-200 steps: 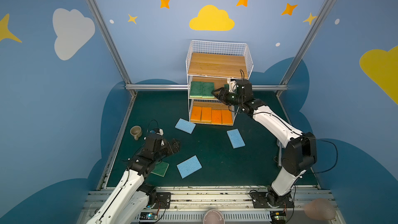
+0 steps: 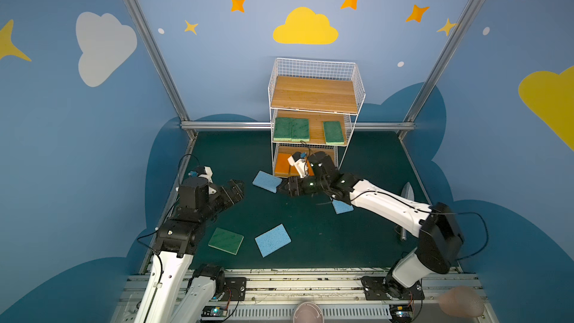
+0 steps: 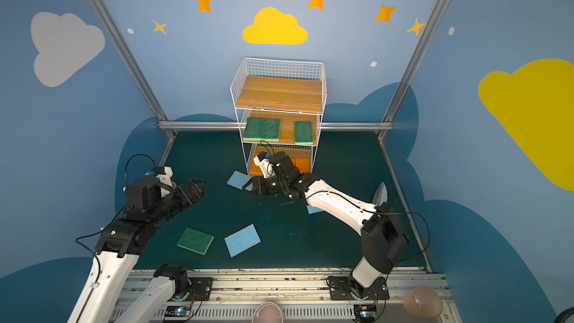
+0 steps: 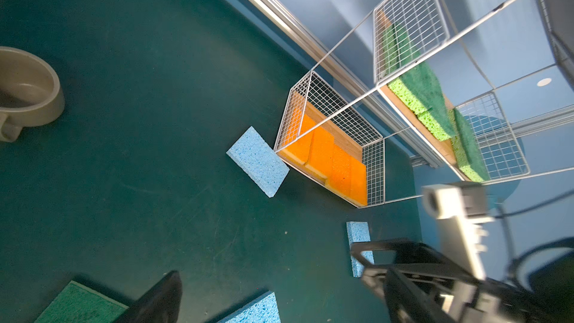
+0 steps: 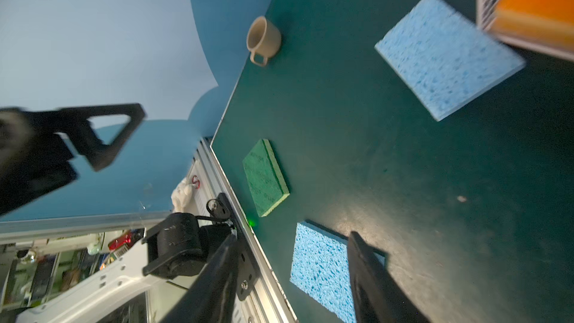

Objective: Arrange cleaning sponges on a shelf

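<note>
My left gripper (image 2: 236, 191) is open and empty above the table's left side. My right gripper (image 2: 287, 185) is open and empty, low before the bottom shelf, near a blue sponge (image 2: 266, 180). Other blue sponges (image 2: 272, 239) (image 3: 314, 208) and a green sponge (image 2: 225, 240) lie on the table. Green sponges (image 2: 291, 128) stand on the middle shelf. In the left wrist view, orange sponges (image 4: 337, 170) line the bottom shelf.
The top shelf (image 2: 313, 91) is empty. A mug (image 5: 263, 40) stands on the left, hidden by my left arm in the top left view. The table between the loose sponges is clear.
My right gripper has moved down and left from the middle shelf to in front of the bottom one. My left arm has moved slightly up and left.
</note>
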